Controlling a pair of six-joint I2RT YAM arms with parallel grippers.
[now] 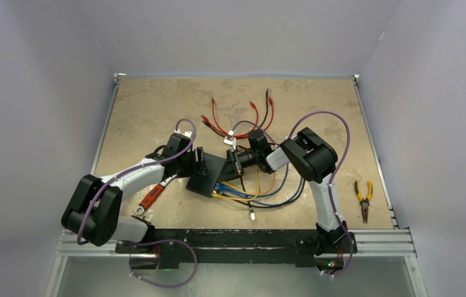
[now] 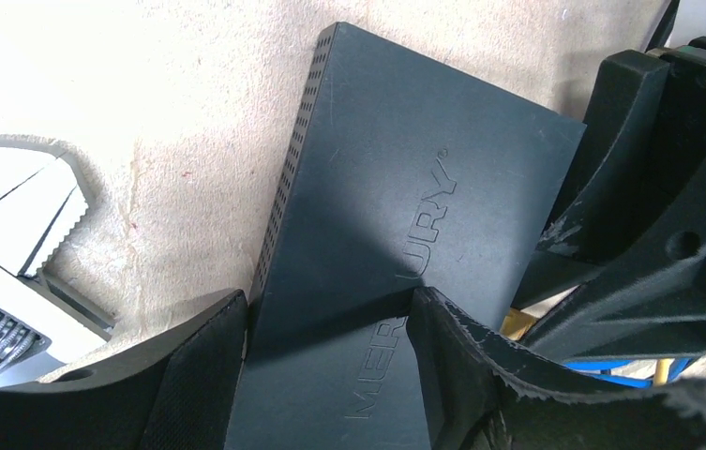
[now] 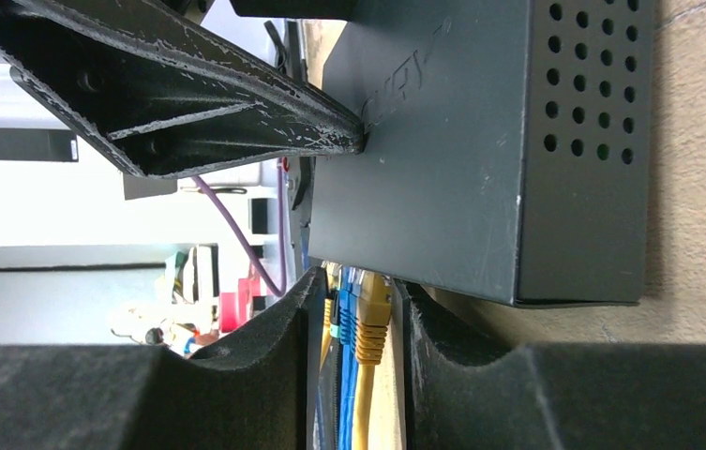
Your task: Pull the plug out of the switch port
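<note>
The black switch (image 1: 203, 184), a flat box marked MERCURY, lies mid-table. Above it my left gripper stands open; one of its fingers (image 3: 344, 136) meets the top face in the right wrist view. At the port edge is my right gripper, its fingers apart around the cable ends. A yellow plug (image 3: 373, 305) shows between them, close to the right-hand finger, with blue plugs (image 3: 347, 286) beside it. The plugs' front ends are hidden under the switch's edge. A gap shows on the left-hand side.
Blue and yellow cables (image 1: 257, 197) fan out right of the switch. One black cable's clear plug (image 1: 252, 216) lies loose near the front. Red and black leads (image 1: 242, 133) lie behind. A red-handled wrench (image 1: 151, 197) is left, and yellow-handled pliers (image 1: 364, 195) lie far right.
</note>
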